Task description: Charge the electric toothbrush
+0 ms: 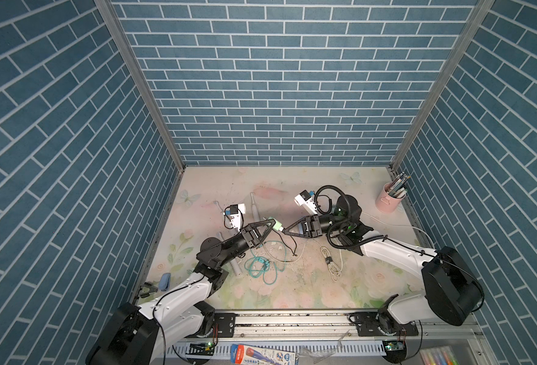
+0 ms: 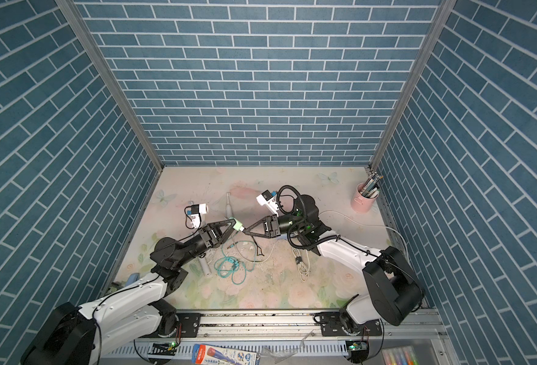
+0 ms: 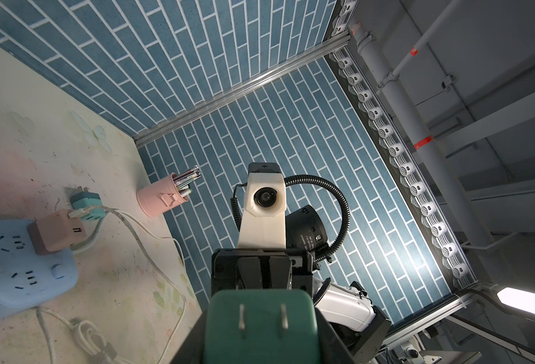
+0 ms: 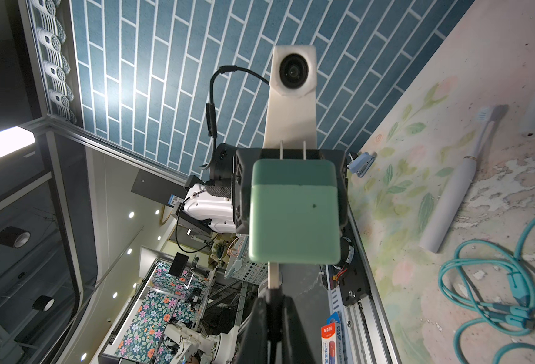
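Observation:
In the top left view a pale green charger adapter (image 1: 277, 225) is held above the table, my left gripper (image 1: 273, 223) shut on it. The left wrist view shows the darker pronged face of this adapter (image 3: 262, 327). Facing it from the right, my right gripper (image 1: 284, 231) is shut on a slim pale cable plug (image 4: 273, 278). That plug meets the adapter's lower end in the right wrist view; how deep it sits cannot be told. A black cable (image 1: 294, 246) hangs below. Two toothbrushes lie on the table.
A blue power strip (image 3: 12, 273) bears a pink adapter (image 3: 61, 230), with a teal plug (image 3: 88, 203) behind. A teal cable (image 1: 257, 266) and a bundled white cable (image 1: 330, 262) lie in front. The pink pen cup (image 1: 390, 197) stands back right.

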